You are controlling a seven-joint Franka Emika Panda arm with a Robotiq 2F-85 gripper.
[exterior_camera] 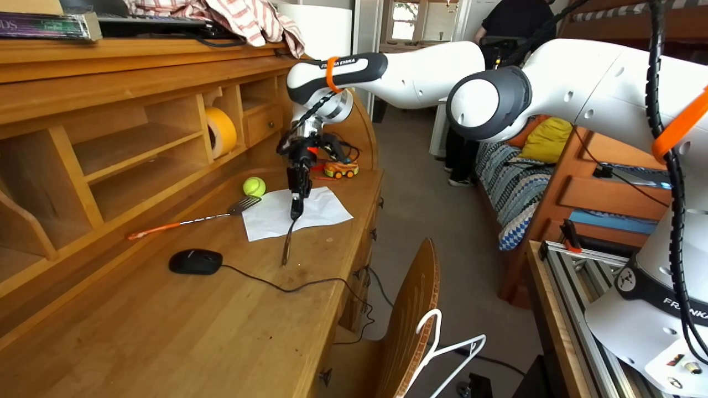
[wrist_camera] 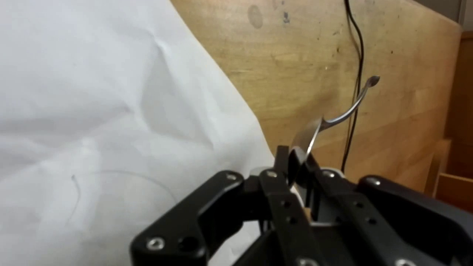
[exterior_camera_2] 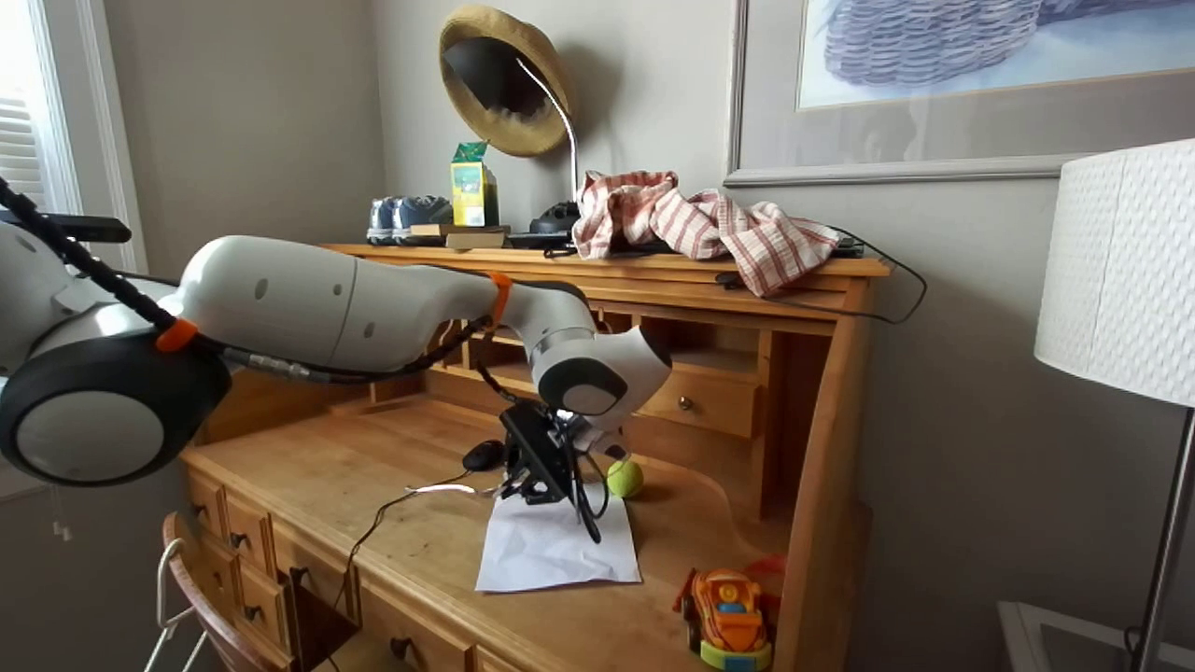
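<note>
My gripper is shut on a metal spoon (wrist_camera: 339,119), gripping it by its bowl end. The spoon's handle sticks out past the fingers, over bare wood and near the black cable in the wrist view. In exterior view 1 the gripper (exterior_camera: 296,211) stands at the front edge of a white paper sheet (exterior_camera: 265,222), and the spoon (exterior_camera: 287,246) slants down from the fingertips towards the viewer. The sheet (wrist_camera: 111,111) is creased. Exterior view 2 shows the arm's wrist hiding the fingers, with the spoon handle (exterior_camera_2: 442,488) pointing left.
A slotted spatula (exterior_camera: 192,221) with an orange handle and a tennis ball (exterior_camera: 254,186) lie by the sheet. Nearer is a black mouse (exterior_camera: 196,261) with its cable. A toy car (exterior_camera_2: 728,622) sits at the desk's far end. The near desktop is clear.
</note>
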